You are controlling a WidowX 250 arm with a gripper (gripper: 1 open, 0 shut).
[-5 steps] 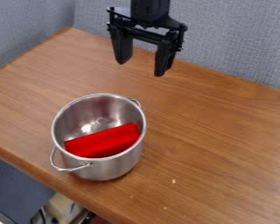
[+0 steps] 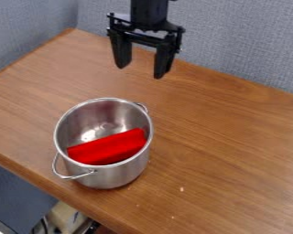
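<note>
My black gripper (image 2: 142,57) hangs open over the back of the wooden table, its two fingers apart with nothing between them. In the lower left a steel pot (image 2: 129,169) with wire handles stands near the table's front left edge. A red cylindrical object (image 2: 109,147) lies inside the pot, low and slightly tilted across it. The gripper is well behind and above the pot.
The wooden table (image 2: 229,155) is otherwise bare, with wide free room to the right and at the back left. Grey padded walls stand behind it. At the lower left the table edge drops to a darker area with some cables.
Over the last second my gripper has shifted a little to the left and moved slightly up and down. The pot and red object have not moved.
</note>
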